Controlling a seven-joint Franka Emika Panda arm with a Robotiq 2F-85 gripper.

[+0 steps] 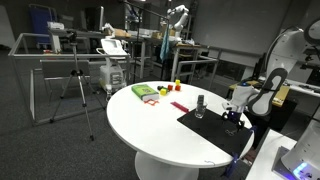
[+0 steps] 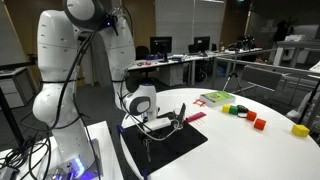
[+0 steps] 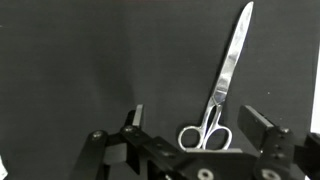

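Observation:
In the wrist view, silver scissors (image 3: 228,75) lie closed on a black mat (image 3: 70,60), blades toward the top and finger loops at the bottom. My gripper is open above the loops, which appear between its fingers from this angle. Nothing is gripped. Exterior view 1 has the gripper (image 1: 231,116) low over the right part of the mat (image 1: 205,140). From the other side, the gripper (image 2: 148,130) is also over the mat; the arm partly covers that area, and the exact height above the scissors is hard to tell.
A clear upright cup with a dark item in it stands at the mat's back edge. Behind it are a red item (image 1: 179,107), a green box (image 1: 144,91) and several small coloured blocks. The front left part of the white round table (image 1: 130,125) is clear.

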